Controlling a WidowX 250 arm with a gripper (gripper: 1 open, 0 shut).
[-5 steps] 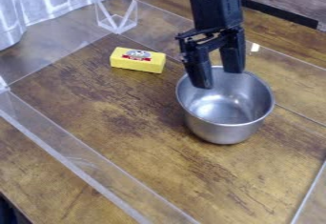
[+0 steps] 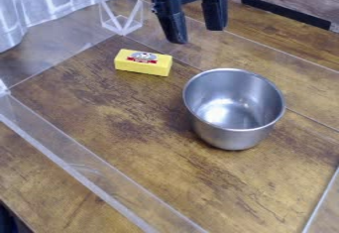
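My black gripper [image 2: 192, 23] hangs at the top middle of the camera view, open, with nothing between its fingers. It is above and behind a shiny steel pot [image 2: 233, 131], which stands empty on the wooden table [image 2: 119, 158] at the middle right. A yellow box [image 2: 143, 65] with a small printed label lies on the table left of the pot, below and left of the gripper.
A clear or white angular object [image 2: 121, 20] stands at the back left, near a pale crumpled cloth or curtain in the corner. Transparent edges run along the table's sides. The front of the table is clear.
My gripper has moved up and back, away from over the pot, and slightly left. The pot and yellow box have not moved.
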